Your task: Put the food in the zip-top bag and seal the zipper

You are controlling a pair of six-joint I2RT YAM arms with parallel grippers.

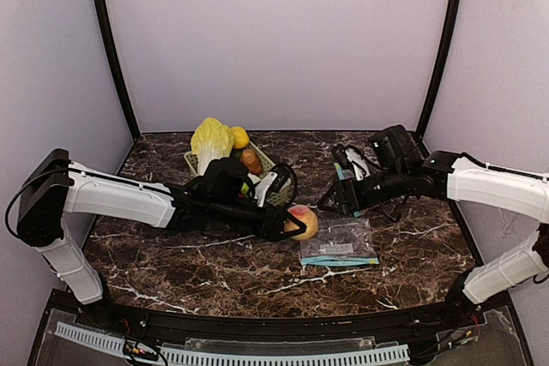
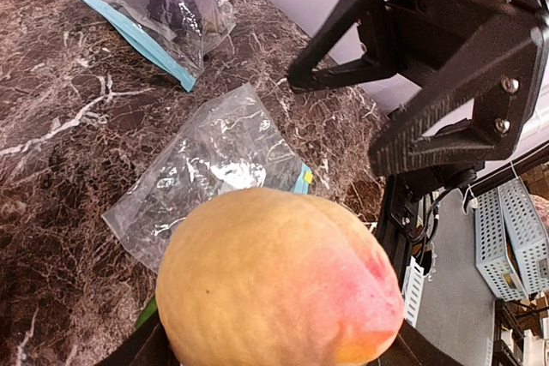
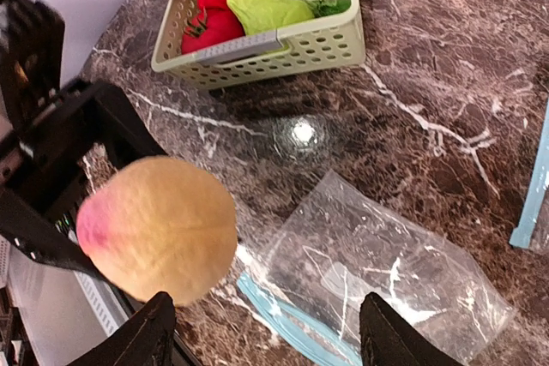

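A yellow-pink peach (image 1: 301, 223) is held between the fingers of my left gripper (image 1: 290, 225), shut on it above the table. Up close it fills the bottom of the left wrist view, the peach (image 2: 279, 280) hiding most of those fingers. A clear zip bag (image 1: 336, 236) lies flat and empty on the table to the right, its blue zipper strip toward the front edge. My right gripper (image 1: 336, 201) is open just behind that bag, nothing between its fingers. A second clear bag (image 2: 167, 10) with a blue strip lies farther back, mostly hidden in the top view.
Behind my left arm stands a pale basket (image 3: 330, 45) of food, with a cabbage (image 1: 211, 141), a lemon (image 1: 240, 137) and a brown item (image 1: 251, 161). The front of the marbled table (image 1: 232, 280) is clear.
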